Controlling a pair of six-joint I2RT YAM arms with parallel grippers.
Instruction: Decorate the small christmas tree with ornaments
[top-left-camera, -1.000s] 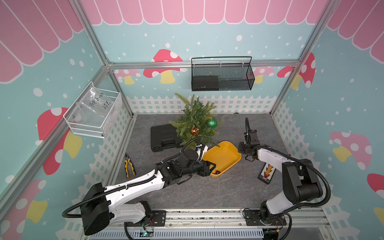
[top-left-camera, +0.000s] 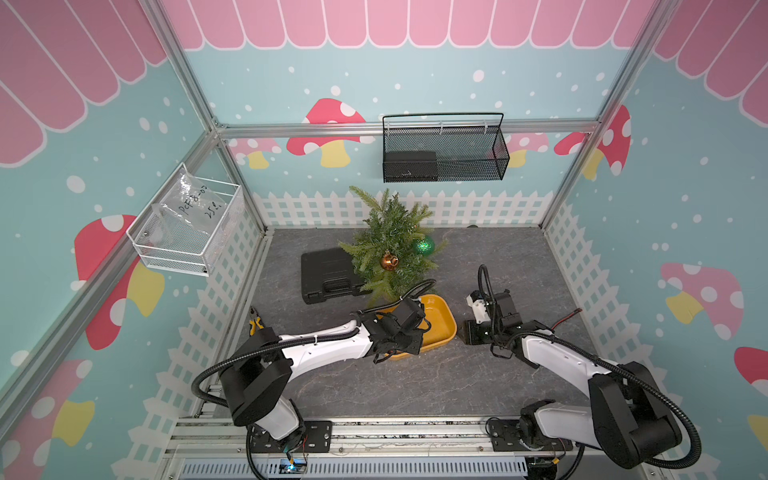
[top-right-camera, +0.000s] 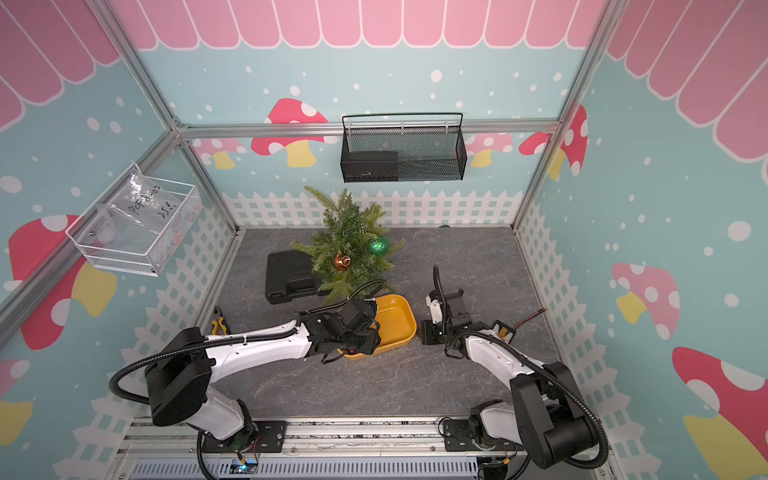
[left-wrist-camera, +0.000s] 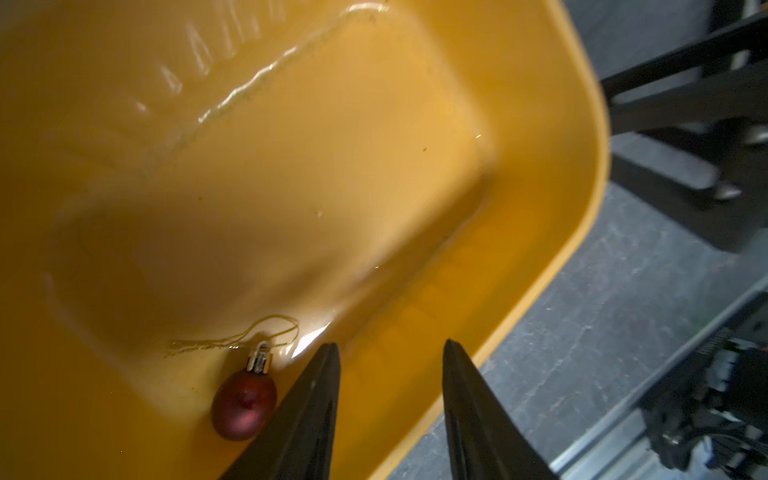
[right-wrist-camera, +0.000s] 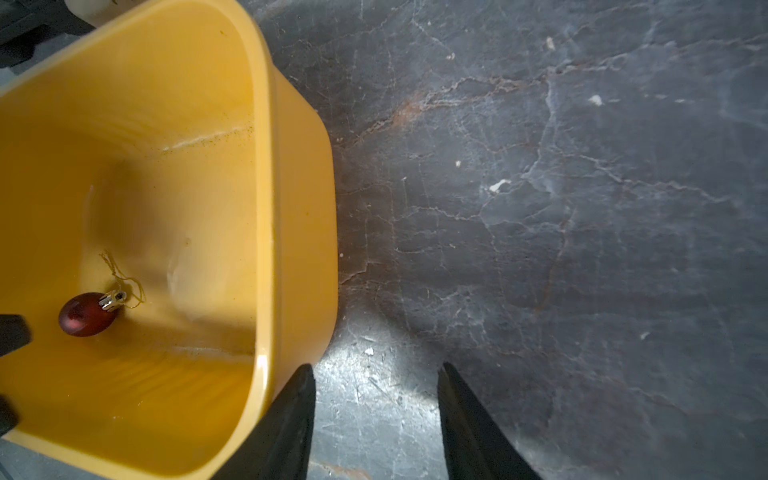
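The small Christmas tree (top-left-camera: 376, 232) stands at the table's back middle, carrying a copper ball (top-left-camera: 389, 261) and a green ball (top-left-camera: 424, 246). In front of it sits a yellow tray (top-left-camera: 440, 312). A dark red ornament (left-wrist-camera: 244, 404) with a gold cap and string lies inside, clearest in both wrist views. My left gripper is open above the tray's near wall, nothing between its fingers. My right gripper stands part open at table level just outside the tray's right end, nothing between its fingers.
A black case (top-left-camera: 326, 276) lies left of the tree, pliers (top-right-camera: 217, 321) at the left edge. A mesh basket (top-left-camera: 445, 152) hangs on the back wall, a white basket (top-left-camera: 184, 232) on the left. The table behind my right gripper is clear.
The yellow tray has moved left and toward the front. Both arms have moved too, the right gripper toward the front and leftward, the left arm's body further right.
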